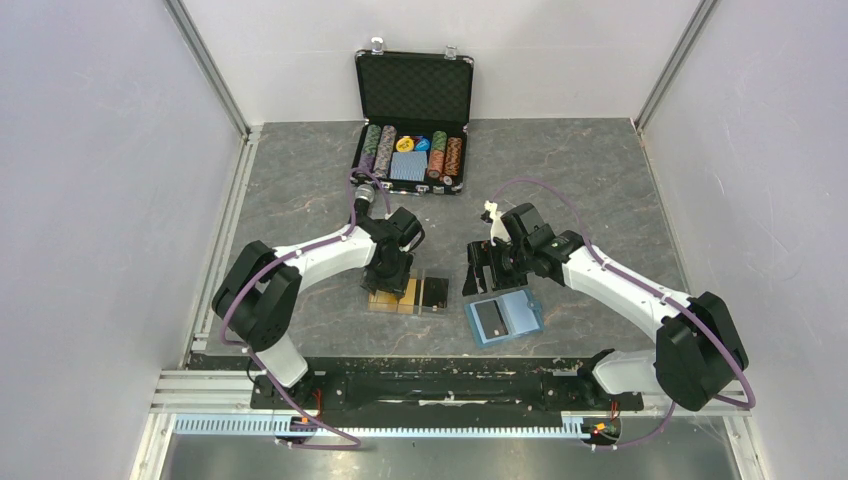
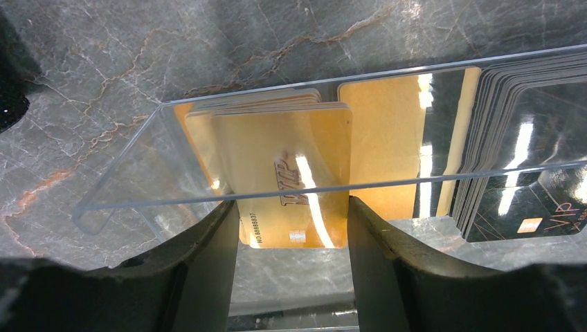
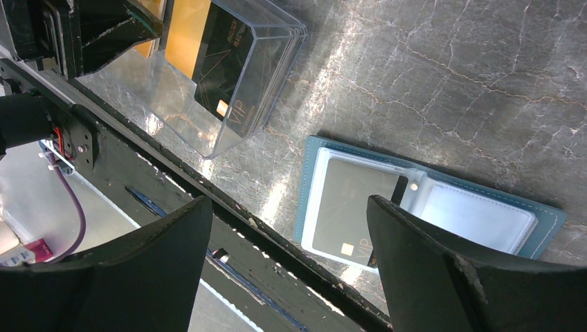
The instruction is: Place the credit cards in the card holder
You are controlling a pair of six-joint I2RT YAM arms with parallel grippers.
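A clear box of gold and black cards (image 1: 434, 292) lies at front centre. My left gripper is over it, open, its fingertips at either side of a stack of gold cards (image 2: 291, 138). More gold cards (image 2: 381, 131) and black cards (image 2: 526, 207) stand to the right in that box. The blue card holder (image 1: 504, 315) lies open right of the box, a dark VIP card (image 3: 346, 207) in its left side and the right side showing no card. My right gripper hangs open above the holder, nothing between its fingers.
An open case of poker chips (image 1: 410, 165) stands at the back centre. Bare table (image 1: 570, 160) shows at the back right and left. The table's front edge runs close below the box and holder.
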